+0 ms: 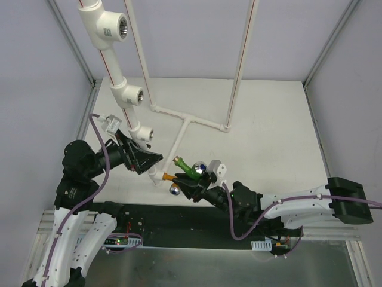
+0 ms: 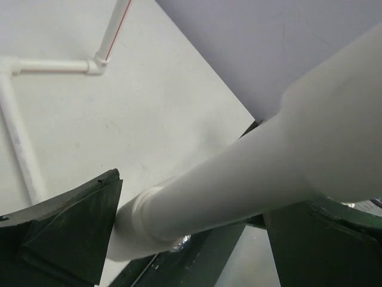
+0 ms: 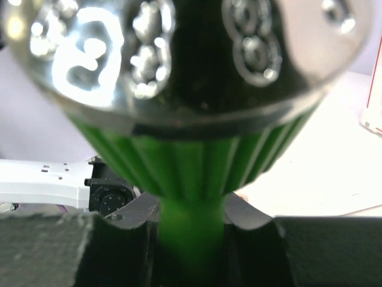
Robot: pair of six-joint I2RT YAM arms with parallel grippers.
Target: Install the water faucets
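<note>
A green faucet (image 1: 191,171) with a shiny silver knob (image 1: 199,168) is held tilted by my right gripper (image 1: 181,183). In the right wrist view, the fingers (image 3: 253,251) press on the green neck just below the ribbed collar. The white upright pipe (image 2: 221,194) carries several open side sockets, including a middle one (image 1: 132,95) and a lower one (image 1: 143,134). My left gripper (image 1: 150,165) stands open around this pipe, its two fingers (image 2: 77,233) on either side. An orange faucet (image 1: 169,177), partly hidden behind the right gripper, sits low by the pipe.
An upper socket (image 1: 114,26) also faces right. White floor pipes (image 1: 190,117) join two thin uprights on the white board (image 1: 268,131), whose right half is clear. Both grippers are close together beside the pipe.
</note>
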